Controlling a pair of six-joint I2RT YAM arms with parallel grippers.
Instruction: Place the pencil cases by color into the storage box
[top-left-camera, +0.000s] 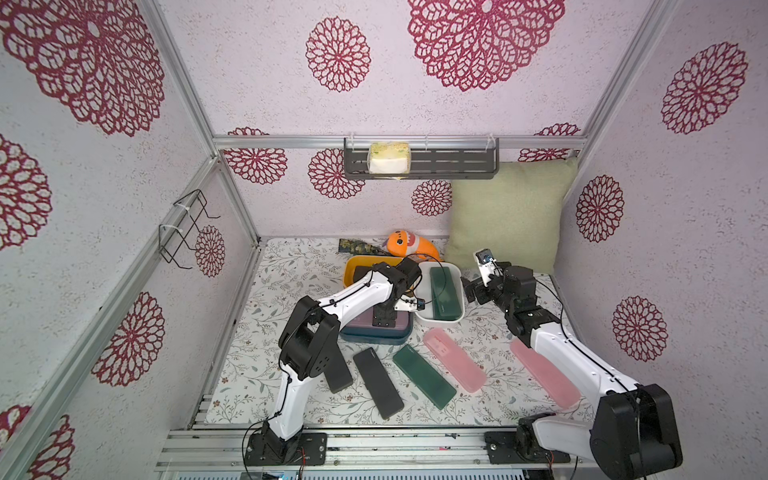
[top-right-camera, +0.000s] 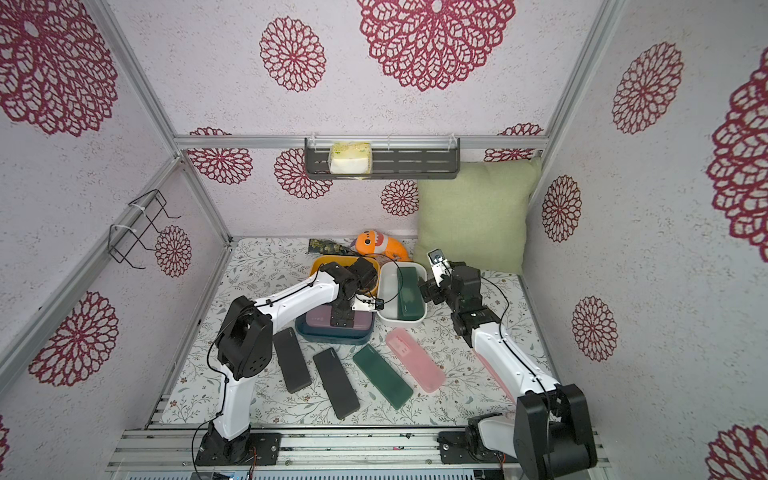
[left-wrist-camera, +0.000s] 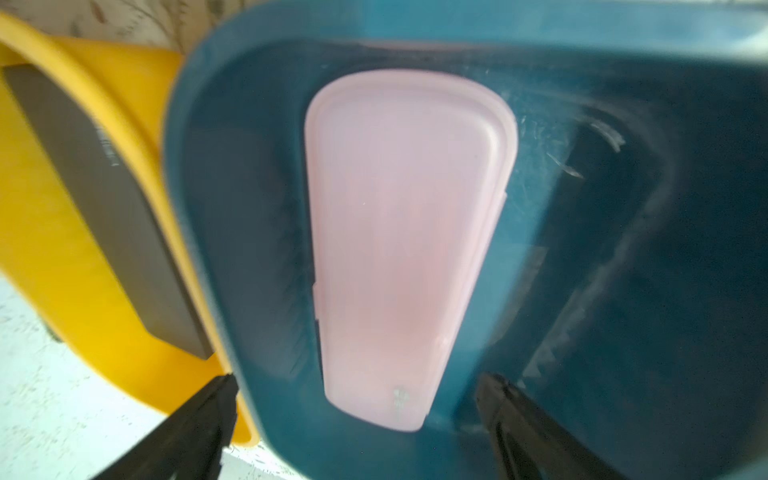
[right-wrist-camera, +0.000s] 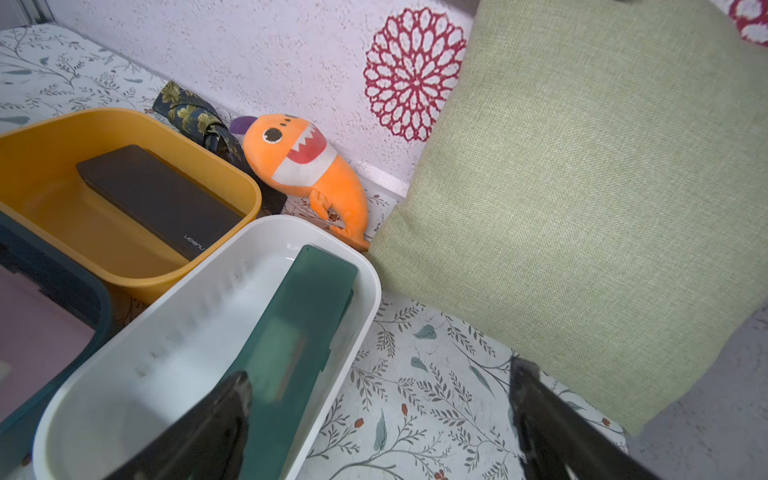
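A blue box (left-wrist-camera: 640, 32) holds a pink case (left-wrist-camera: 404, 232); my left gripper hangs open over it, nothing held. Behind it, a yellow box (right-wrist-camera: 120, 272) contains a black case (right-wrist-camera: 160, 200). A white box (right-wrist-camera: 112, 400) holds a green case (right-wrist-camera: 296, 320). My right gripper is open and empty, right of the white box. On the front table lie two black cases (top-left-camera: 377, 382) (top-left-camera: 337, 368), a green case (top-left-camera: 424, 376) and two pink cases (top-left-camera: 454, 358) (top-left-camera: 544, 372), one partly behind my right arm.
An orange shark toy (right-wrist-camera: 320, 176) and a dark patterned item (right-wrist-camera: 192, 120) lie behind the boxes. A green cushion (top-left-camera: 504, 208) leans at the back right. A shelf (top-left-camera: 448, 164) with a pale package hangs on the back wall. The table's left side is clear.
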